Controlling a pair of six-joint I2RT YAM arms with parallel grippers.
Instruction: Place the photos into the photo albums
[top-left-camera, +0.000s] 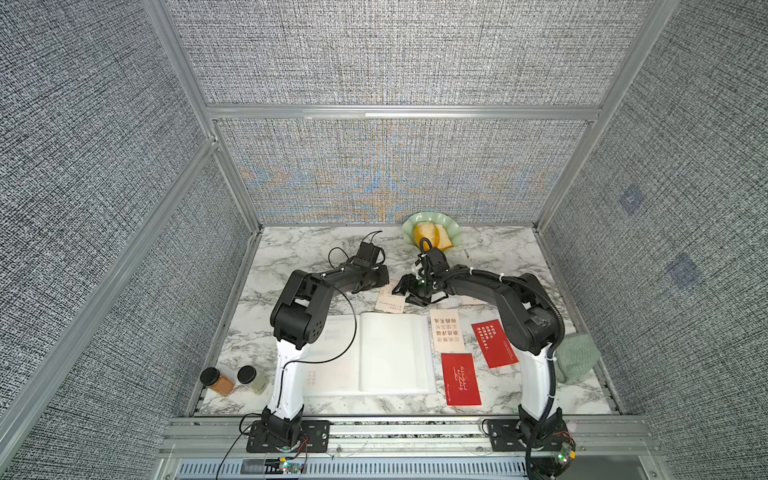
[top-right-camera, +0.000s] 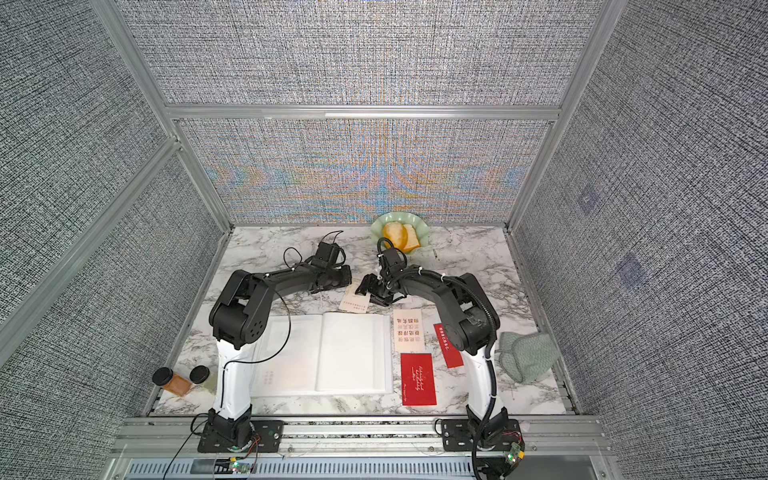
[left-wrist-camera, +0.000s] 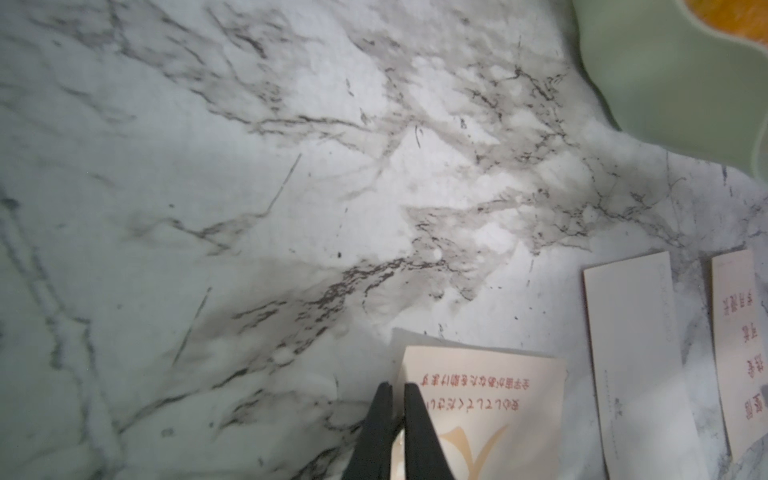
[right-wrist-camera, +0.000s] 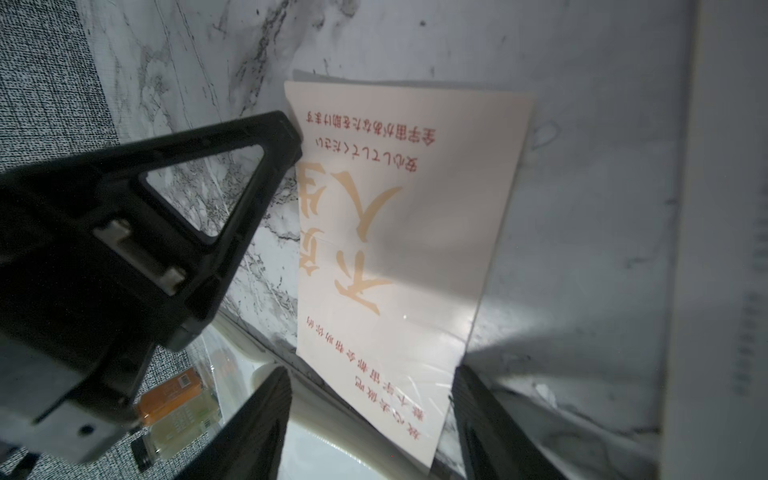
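Observation:
An open album (top-left-camera: 396, 352) with blank pages lies at the front centre. Behind it, a cream photo card (right-wrist-camera: 400, 264) with red and gold writing lies on the marble. My left gripper is shut and tilted over that card's upper corner; the card's edge is pinched between its fingertips. My right gripper stands open over the same card, close above its lower edge, with nothing visibly held. Other cards lie to the right: a printed cream one (top-left-camera: 446, 329), two red ones (top-left-camera: 461, 379) (top-left-camera: 494, 342) and a plain one (left-wrist-camera: 640, 352) farther back.
A green bowl (top-left-camera: 432, 220) with bread is at the back centre. Two jars (top-left-camera: 216, 382) stand at the front left and a green cloth (top-right-camera: 528, 356) at the right. Marble is clear at the back left.

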